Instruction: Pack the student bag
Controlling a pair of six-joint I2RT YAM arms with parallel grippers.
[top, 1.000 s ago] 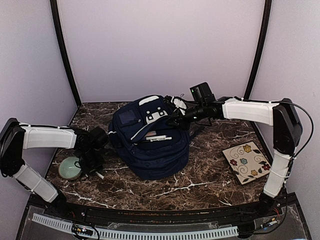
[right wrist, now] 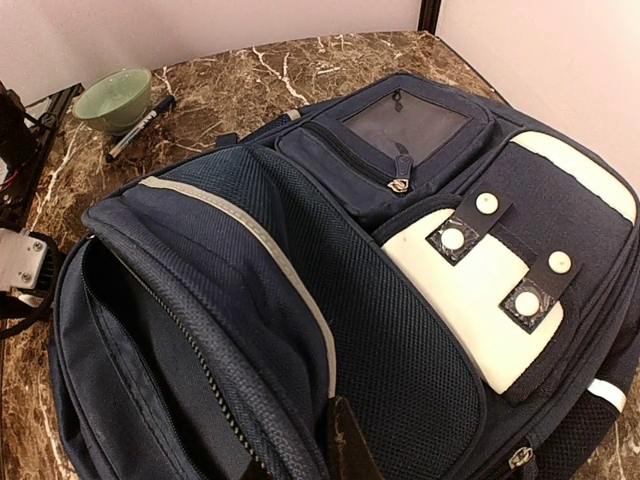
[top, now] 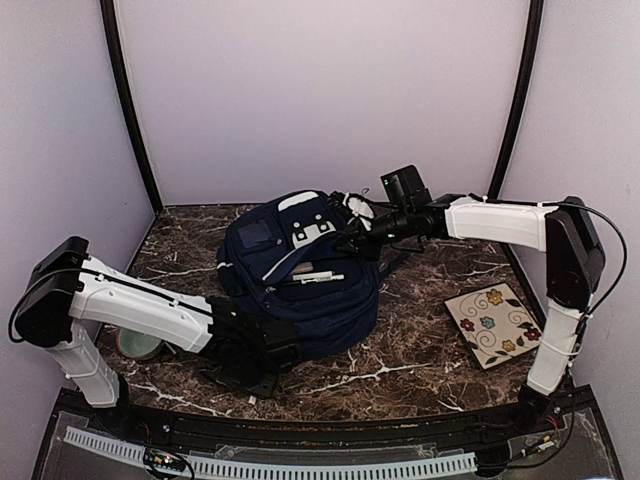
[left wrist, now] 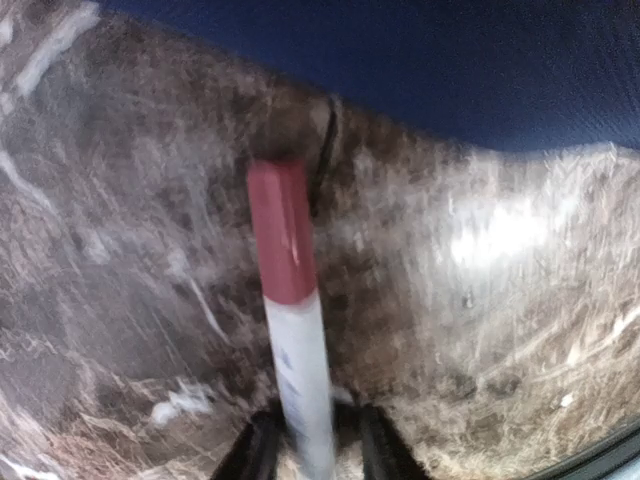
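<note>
A marker (left wrist: 290,270) with a dark red cap and white barrel shows blurred in the left wrist view, over the marble table in front of the bag. My left gripper straddles its lower barrel, the fingers (left wrist: 383,450) parted with a gap on the right side. The navy student bag (top: 345,325) lies with its compartment gaping; a white pen-like item (top: 322,277) shows inside. My right gripper (top: 350,238) is shut on the bag's front flap (right wrist: 210,220) and holds it up. A blue-capped marker (right wrist: 140,130) lies beside the bowl.
A pale green bowl (top: 138,344) stands at the left, partly behind the left arm. At the right lies a square flowered board (top: 493,325). The marble between the bag and that board is clear.
My left gripper has swung right and toward the front with the red-capped marker, from beside the bowl to before the bag. The right arm has stayed still.
</note>
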